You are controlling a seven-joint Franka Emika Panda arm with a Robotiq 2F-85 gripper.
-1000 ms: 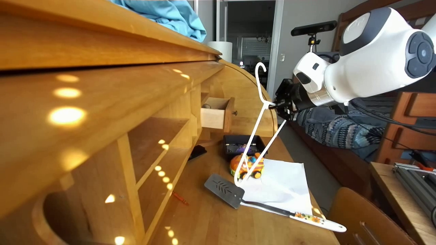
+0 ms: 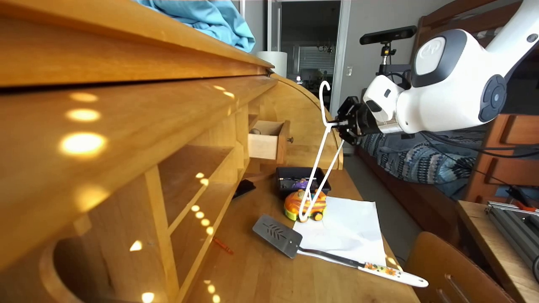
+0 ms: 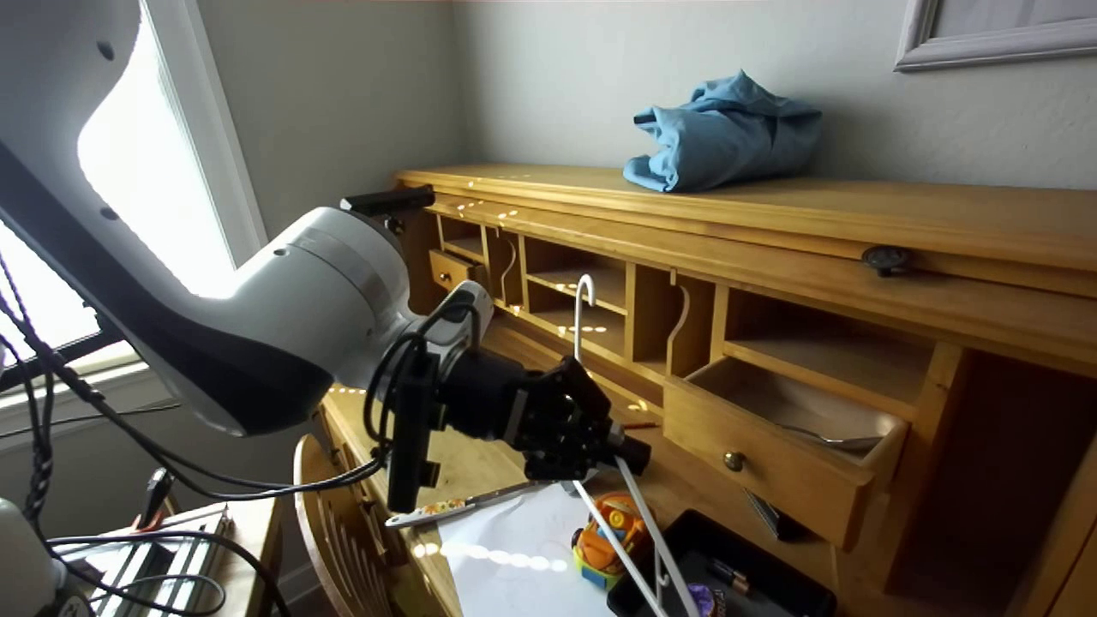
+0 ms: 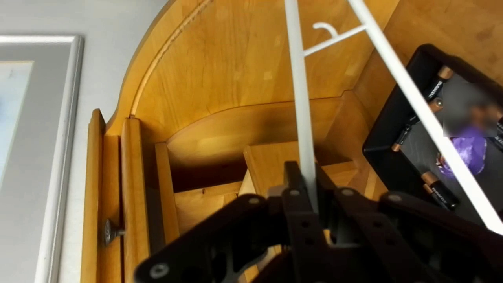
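A white hanger [image 2: 319,151] hangs above the desk, its hook pointing up, with my gripper [image 2: 335,124] shut on it just below the hook. In exterior view 2 the hanger's hook [image 3: 582,298] rises past the black gripper [image 3: 629,452], while its long arms slope down in front of the toy and tray. The wrist view has one white bar of the hanger [image 4: 301,94] running into the fingers of the gripper, and a second bar slanting off to the right. The hanger's lower end overlaps the orange toy car [image 2: 306,204] in exterior view 1; whether they touch I cannot tell.
A black tray [image 3: 674,535] holds batteries and a purple item. A spatula [image 2: 275,235] lies partly over white paper [image 2: 348,227]. One small drawer [image 3: 782,442] stands pulled out. Blue cloth [image 3: 725,134] rests on the desk top, and a red crayon [image 2: 222,245] lies near the shelves.
The arm has shifted back from exterior view 1, and the hanger has turned a little, its two long arms appearing closer together. Objects on the desk have not moved.
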